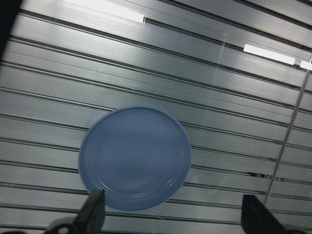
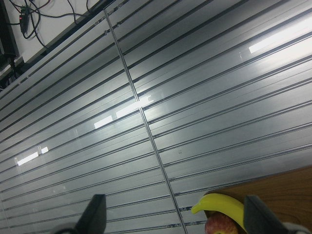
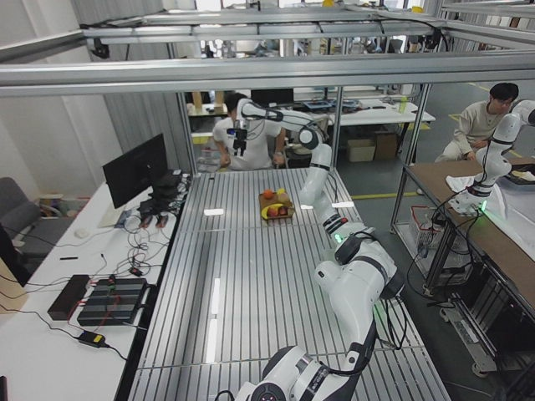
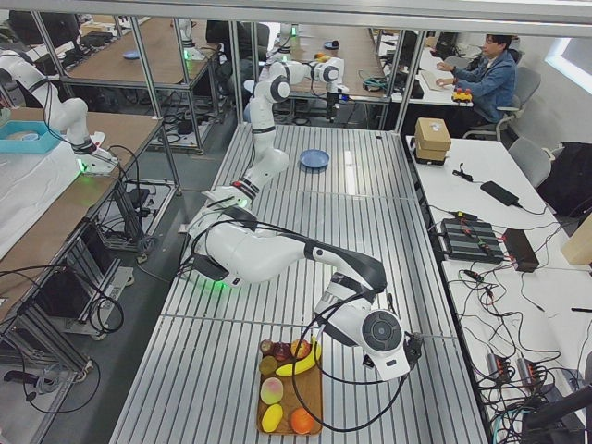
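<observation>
A blue plate (image 4: 314,159) (image 1: 134,156) lies on the slatted metal table. My left gripper (image 4: 332,109) is above it, open and empty. A wooden tray (image 4: 289,405) (image 2: 287,187) holds fruit, including a banana (image 2: 222,204), red apples (image 2: 219,223), an orange (image 4: 302,421) and a lemon (image 4: 272,418). My right gripper (image 3: 240,142) hangs high near the tray's end of the table, open with nothing between its fingers.
A white side desk (image 3: 33,359) with monitor, cables and black boxes runs along one side; a brown table (image 3: 510,246) with another arm stands on the other. Metal frame bars cross overhead. Much of the table is clear. People are beyond its ends.
</observation>
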